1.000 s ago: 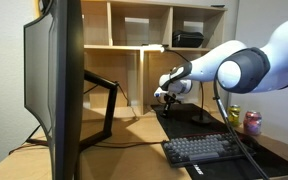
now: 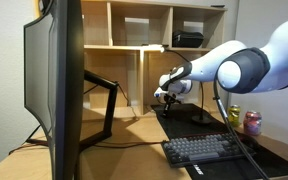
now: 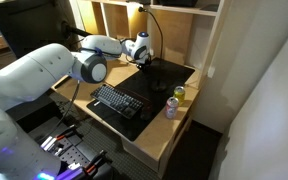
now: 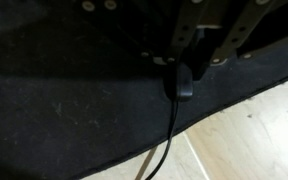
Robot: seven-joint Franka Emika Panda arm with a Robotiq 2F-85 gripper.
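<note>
In the wrist view my gripper is shut on a small black object [image 4: 185, 84] with a thin black cable [image 4: 171, 138] running from it. Much of that object is hidden by the dark fingers, so what it is cannot be told. Below it lies a black desk mat [image 4: 74, 110], whose edge is close by. From the first exterior view, my gripper [image 2: 166, 101] is low over the far end of the mat; in the second exterior view the gripper [image 3: 141, 66] is small and dark against it.
A keyboard [image 2: 204, 148] lies on the mat nearer the front. Two cans, one yellow-green [image 2: 234, 115] and one pink [image 2: 252, 123], stand on the right. A large monitor [image 2: 54, 85] takes up the left, and a wooden shelf [image 2: 136, 32] is behind. Bare desk [image 2: 129, 132] lies between.
</note>
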